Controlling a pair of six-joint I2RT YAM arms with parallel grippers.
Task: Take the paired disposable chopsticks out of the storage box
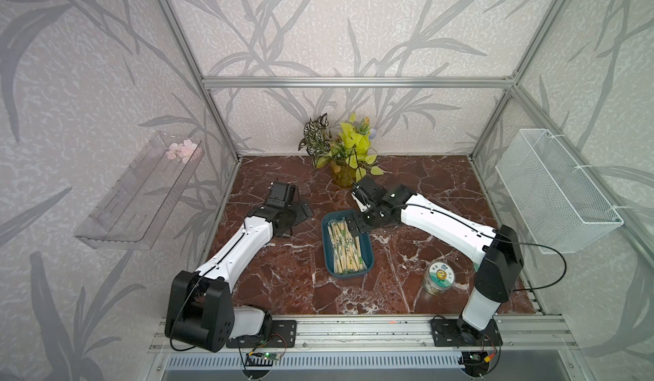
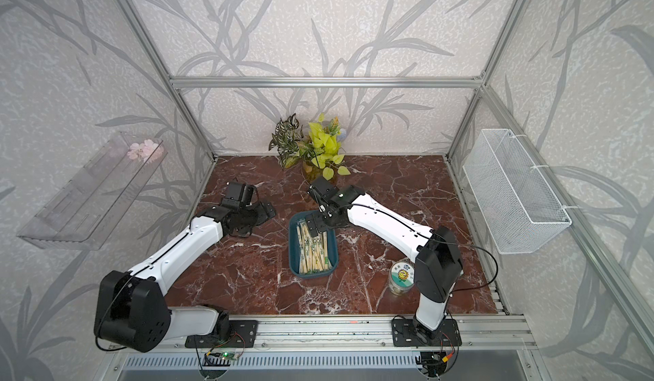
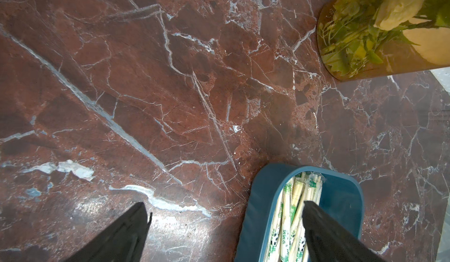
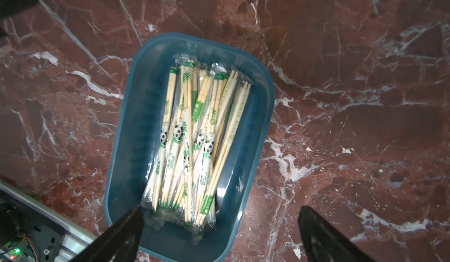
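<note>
A blue storage box [image 4: 248,177] holds several paper- and plastic-wrapped chopstick pairs [image 4: 187,140] printed with pandas, at the middle of the marble table. My right gripper hangs over the box, fingers wide open on either side in the right wrist view, holding nothing. My left gripper is open and empty, just left of the box; in the left wrist view the box [image 3: 337,177] shows at the lower right.
A plant in an amber pot [image 1: 344,173] stands at the back. A round tin [image 1: 439,275] sits front right. A clear tray [image 1: 136,197] and a white mesh basket [image 1: 558,197] hang on the side walls.
</note>
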